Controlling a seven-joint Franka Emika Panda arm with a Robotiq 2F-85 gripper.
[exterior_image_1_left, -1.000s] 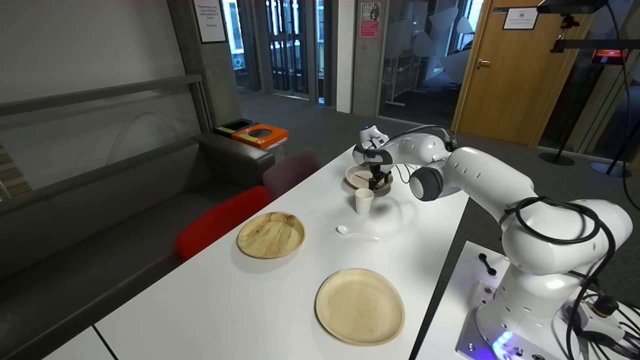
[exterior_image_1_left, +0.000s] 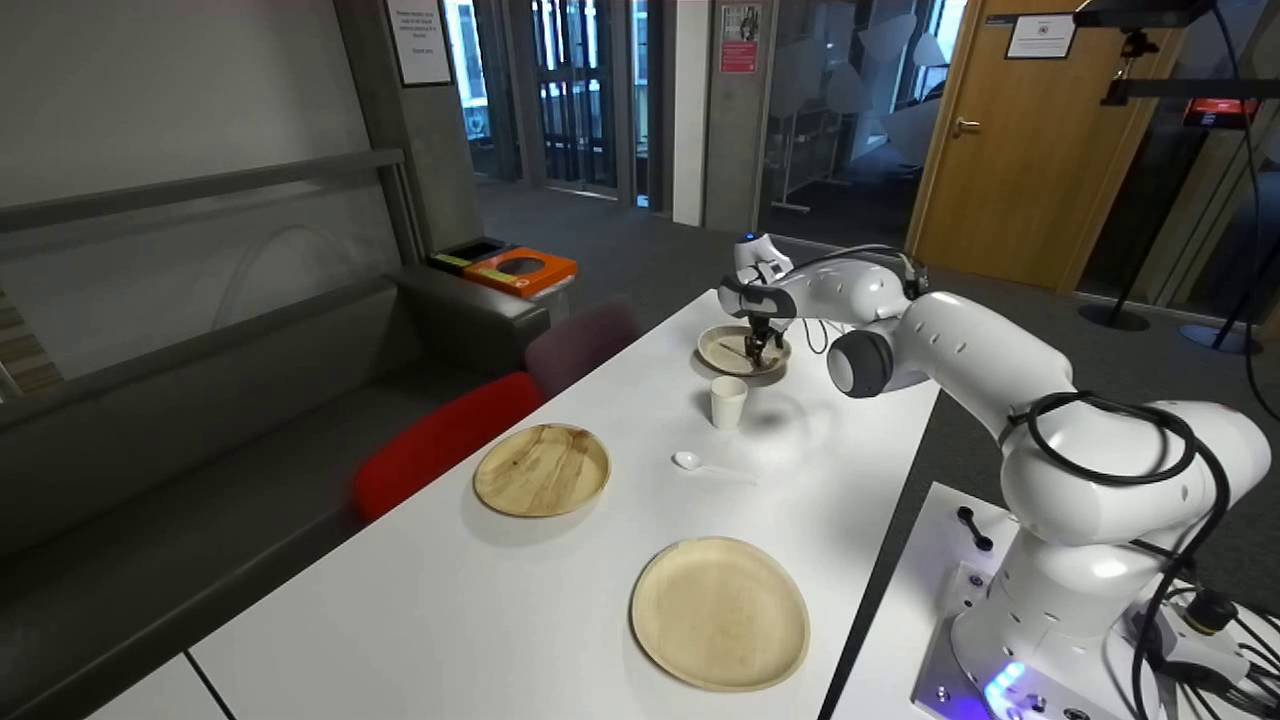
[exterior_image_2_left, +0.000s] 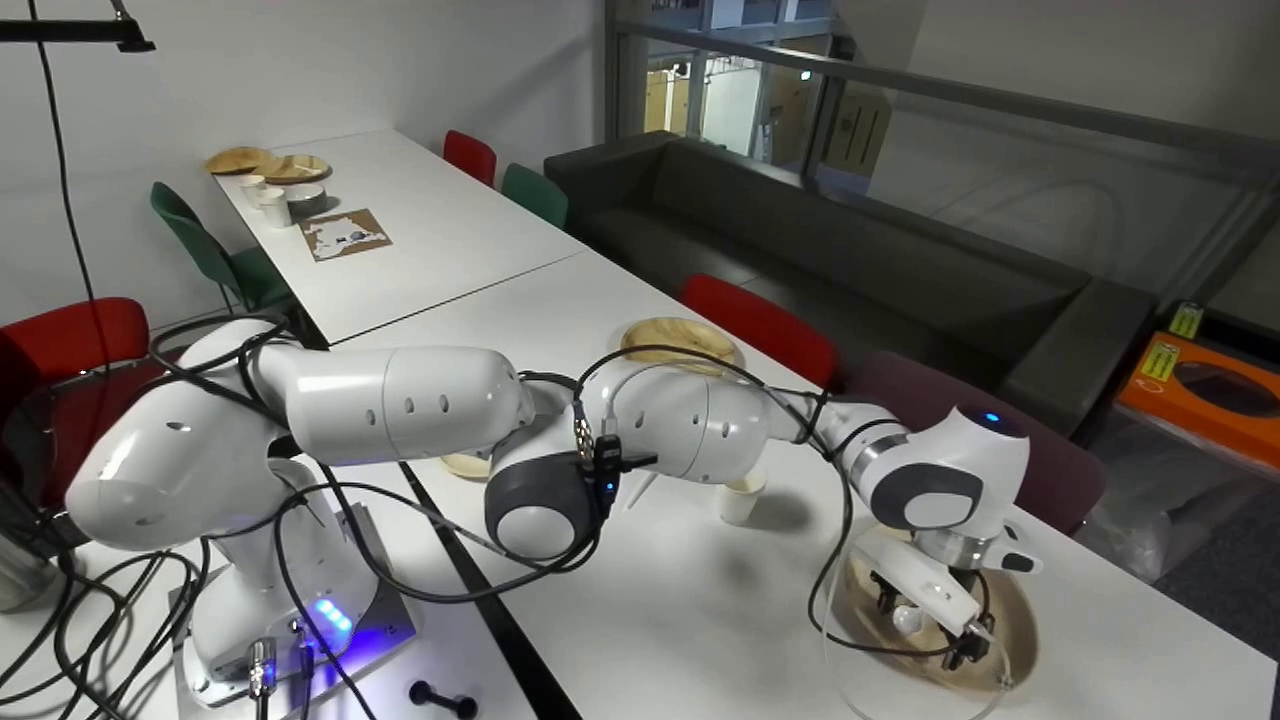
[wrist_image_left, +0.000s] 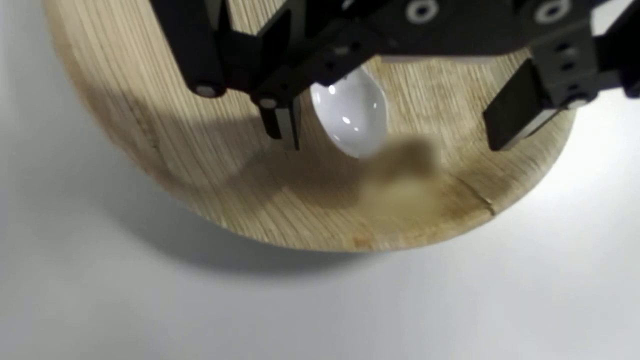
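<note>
My gripper is open above a round wooden plate (wrist_image_left: 240, 222) at the far end of the table. The bowl of a white spoon (wrist_image_left: 354, 114) shows between its spread fingers, nearer the left one in the wrist view, with clear space on both sides. The rest of that spoon is hidden behind the gripper's body. A blurred pale-brown patch covers part of the plate beside the spoon. From exterior view 2, the gripper (exterior_image_2_left: 926, 626) points down into the plate (exterior_image_2_left: 1020, 636), with the spoon's white bowl (exterior_image_2_left: 908, 619) below.
A white cup (exterior_image_1_left: 727, 402) stands near that plate, on the side toward my base. A second white spoon (exterior_image_1_left: 687, 460) lies loose on the table. Two more wooden plates, one at the left (exterior_image_1_left: 542, 470) and one in front (exterior_image_1_left: 720, 614), have bare table between them.
The gripper has moved slightly away toward the table's far end. The plate beneath has shifted a little the same way. Cup, loose spoon and the other plates are unmoved.
</note>
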